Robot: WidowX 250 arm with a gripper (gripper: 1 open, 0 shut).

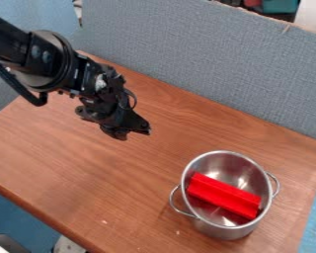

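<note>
My black gripper (126,128) hangs over the upper left part of the wooden table (102,178), pointing down and to the right; it looks shut, with nothing visible between its fingers. A steel pot (213,222) with two side handles stands at the lower right, well apart from the gripper. Inside the pot lies a red angular bar (224,195), set diagonally.
A grey padded panel (200,64) runs along the back of the table. A strip of blue tape (315,222) is at the right edge. The middle and lower left of the tabletop are clear.
</note>
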